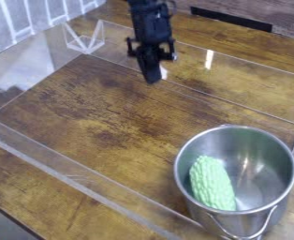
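The black gripper (pixel 151 67) hangs over the back middle of the wooden work area, blurred, pointing down with its fingers close together and nothing visible between them. A steel pot (pixel 269 169) with a wire handle stands at the front right, well away from the gripper. Inside it lies a pale green textured object (pixel 211 183), shaped like an ear of corn, leaning toward the pot's left side.
Clear plastic walls (pixel 62 167) border the wooden surface (pixel 106 122), whose middle and left are bare. A ribbed light panel (pixel 19 23) stands at the back left.
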